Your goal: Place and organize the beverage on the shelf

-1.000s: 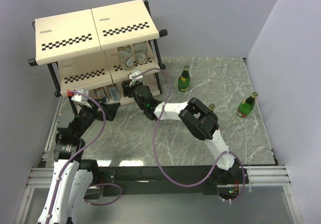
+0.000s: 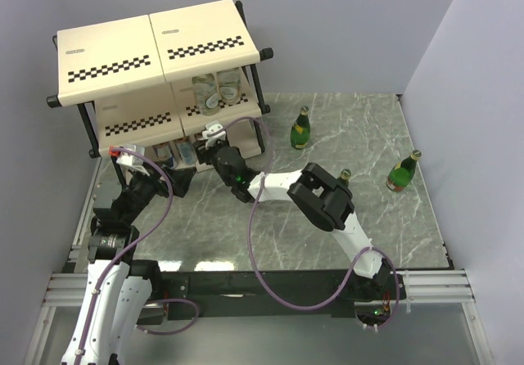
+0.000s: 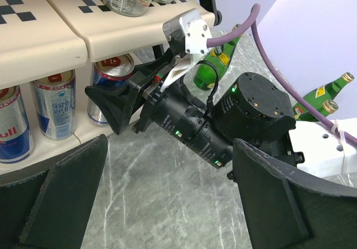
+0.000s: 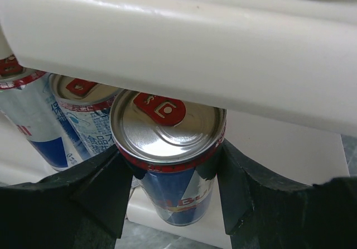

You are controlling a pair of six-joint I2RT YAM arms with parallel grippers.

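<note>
In the right wrist view, a blue and silver can [image 4: 181,196] with a red tab stands upright on the lower shelf. The fingers of my right gripper flank it on both sides; whether they press on it I cannot tell. Close by on its left are two similar cans, a silver-blue can [image 4: 92,120] and a can at the far left [image 4: 39,120]. My left gripper [image 2: 187,181] stays open in front of the shelf, with nothing between its fingers. Two clear glasses or jars [image 2: 206,93] stand on the middle shelf.
The shelf's upper board [image 4: 167,53] hangs low over the cans. Green bottles stand to the right: one bottle [image 2: 300,129] behind, one bottle [image 2: 401,171] at the far right, and one bottle [image 2: 345,175] partly hidden by my right arm. The grey tabletop [image 2: 246,238] in front is clear.
My right gripper has shifted a little left and toward the front along the lower shelf. The left arm and the bottles have not moved.
</note>
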